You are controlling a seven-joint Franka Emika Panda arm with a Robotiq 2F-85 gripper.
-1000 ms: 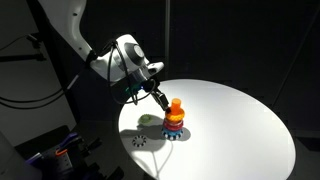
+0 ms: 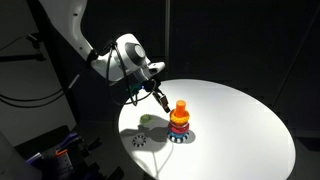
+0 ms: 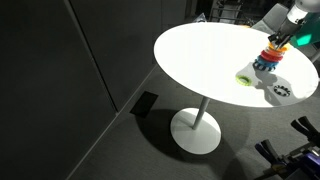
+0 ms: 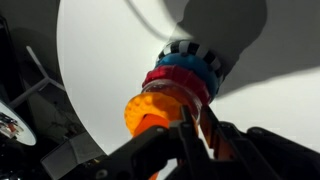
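Observation:
A stack of colored rings stands on the round white table: an orange top piece, a red ring, and a blue ring over a black-and-white patterned base. My gripper is at the stack's upper side, left of it in the first exterior view. In the wrist view the fingertips are close together over the edge of the orange and red rings. Whether they pinch a rim does not show clearly. The second exterior view has the gripper partly cut off by its right edge.
A green ring and a dark-patterned ring lie flat on the table near the arm. Across the table's far side the surface is bare. Past its edge the floor lies well below.
The stack has shifted a little to the right in the first exterior view. The arm has stayed nearly in place.

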